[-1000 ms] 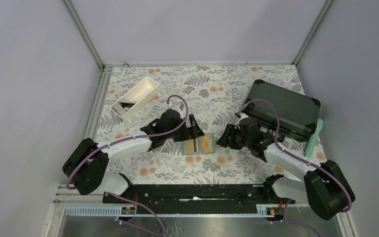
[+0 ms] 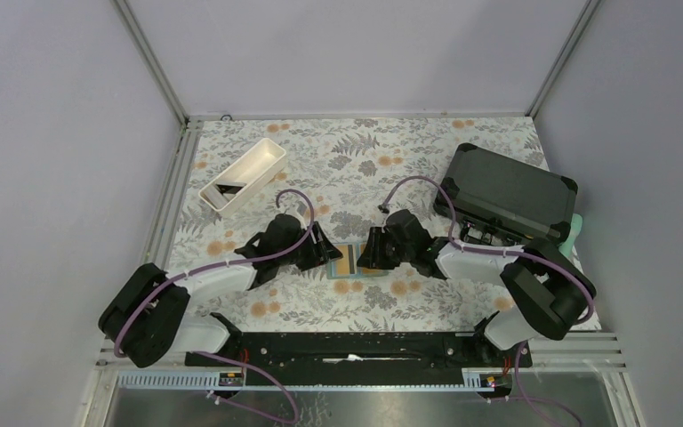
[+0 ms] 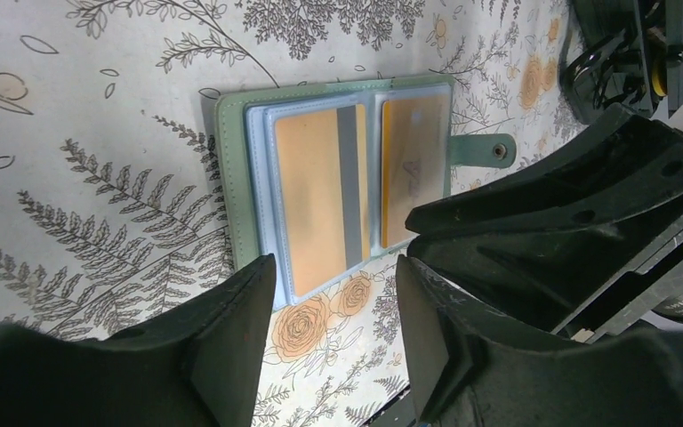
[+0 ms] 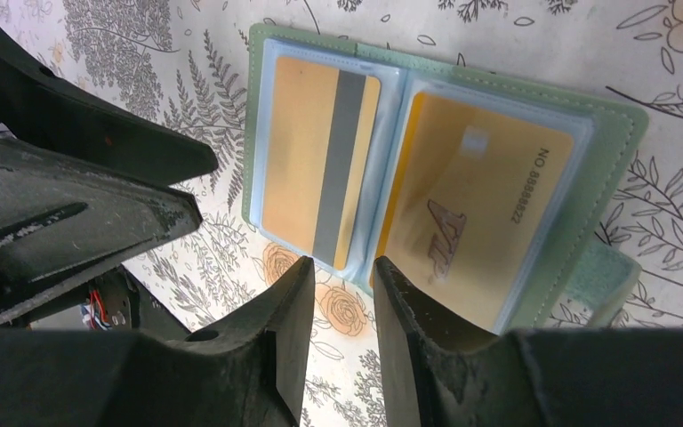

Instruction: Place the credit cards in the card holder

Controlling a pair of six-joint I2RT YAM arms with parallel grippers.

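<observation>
The green card holder lies open and flat on the patterned cloth, its strap and snap pointing to the right. One gold card with a dark stripe is in its left clear pocket; another gold card, numbered, sits in the right pocket. Over the holder's left side is my left gripper, part open, with bare space between its fingers. My right gripper hovers over the right pocket, its fingertips a narrow gap apart and nothing seen between them. In the top view both grippers partly cover the holder.
A white box with something dark and grey inside stands at the back left. To the right lies a large dark case, a green item beside it. Cloth behind the holder is clear; the two grippers are close together.
My left gripper has drawn back leftward from the holder's middle. The right gripper has moved left, from beside the holder to over its right half. The holder stays put.
</observation>
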